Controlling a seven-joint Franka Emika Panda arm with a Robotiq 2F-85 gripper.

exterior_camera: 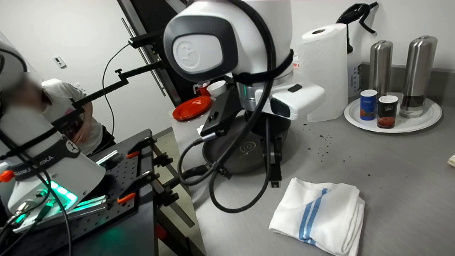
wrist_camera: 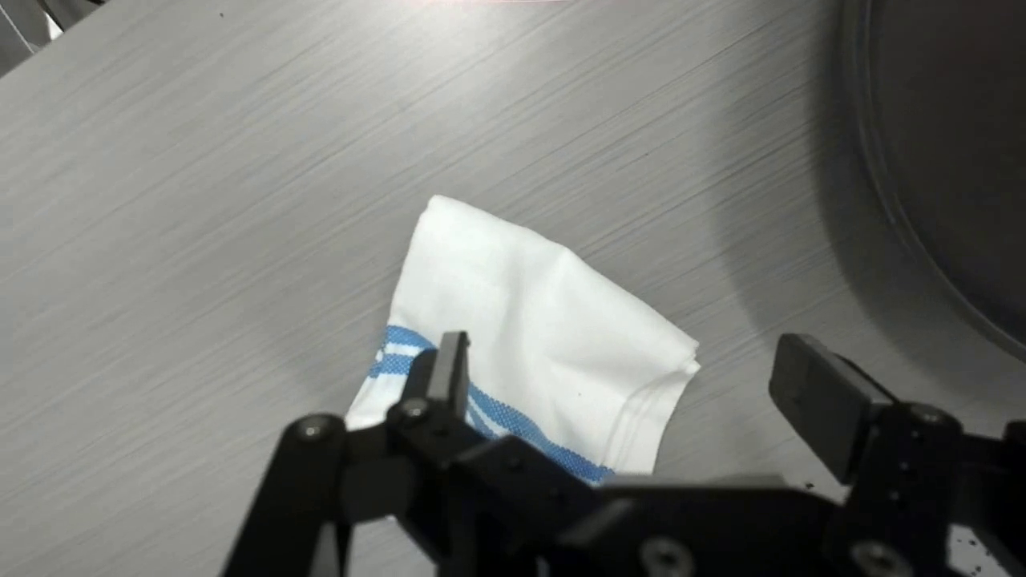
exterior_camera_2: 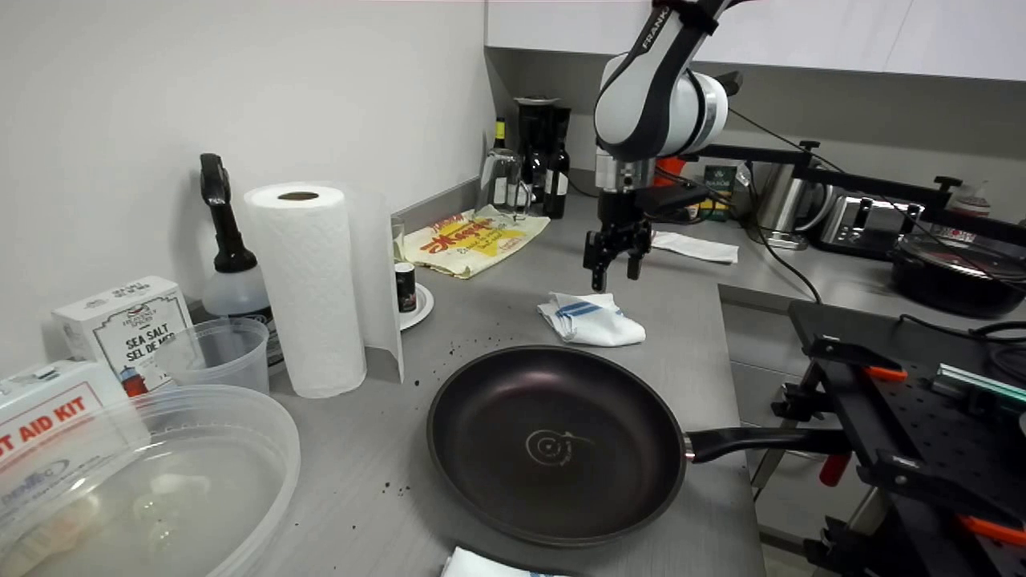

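A folded white towel with blue stripes (exterior_camera: 317,215) lies on the counter in front of the pan. In the second exterior view my gripper (exterior_camera_2: 616,273) hangs above the same towel (exterior_camera_2: 594,325), clear of it. Looking down from the wrist, I see the gripper open, its fingers wide apart with nothing held between them. The cloth (wrist_camera: 539,308) lies beneath, its near part covered by the gripper body. A black frying pan (exterior_camera_2: 558,462) rests nearby, its handle over the counter edge; the arm hides part of it in the first exterior view.
Part of a second towel (exterior_camera_2: 486,566) shows beside the pan. A paper towel roll (exterior_camera: 326,76) and a white plate (exterior_camera: 394,127) with shakers and grinders stand along the wall. Dark crumbs dot the counter. Bare counter lies to the right of the folded towel.
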